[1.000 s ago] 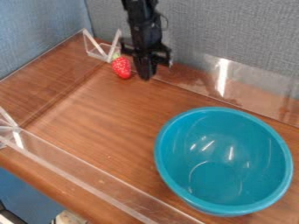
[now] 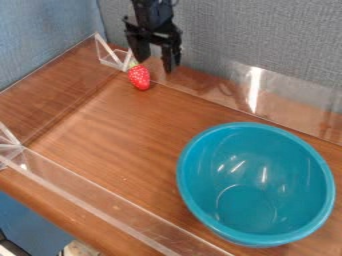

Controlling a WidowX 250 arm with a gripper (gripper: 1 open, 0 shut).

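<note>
A red strawberry (image 2: 139,77) with a green top lies on the wooden floor of the tray near the back left, beside a clear plastic corner piece. Above it the black gripper (image 2: 152,52) hangs open, its fingers pointing down, with nothing visible between them. A large turquoise bowl (image 2: 254,207) sits at the front right of the wooden surface.
Clear plastic walls (image 2: 254,90) edge the wooden surface (image 2: 120,140), with a grey panel behind and a blue one at the left. The middle and left of the surface are otherwise clear.
The gripper went up and slightly left from low beside the strawberry, now with its fingers spread above it. The strawberry and bowl look unmoved.
</note>
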